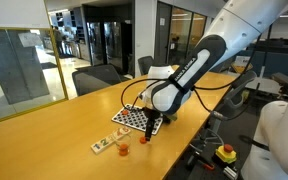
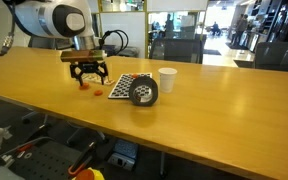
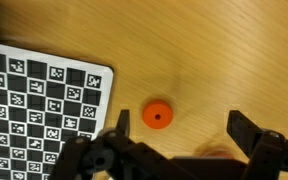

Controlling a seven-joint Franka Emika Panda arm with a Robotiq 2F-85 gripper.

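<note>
A small orange disc (image 3: 157, 114) with a dark centre lies on the wooden table, between the fingers of my gripper as the wrist view looks down. The gripper is open and holds nothing. In exterior view 2 its fingers (image 2: 104, 78) hang above the table, with the disc (image 2: 98, 93) lower in the picture. A second orange piece (image 3: 216, 152) is partly covered by the right finger. The black-and-white marker board (image 3: 44, 115) lies left of the disc, apart from it.
A black ring-shaped roll (image 2: 144, 101) and a white cup (image 2: 167, 78) stand to the right of the board in exterior view 2. A pale strip (image 1: 109, 142) lies left of the board in exterior view 1. Much of the table (image 1: 44, 145) is bare.
</note>
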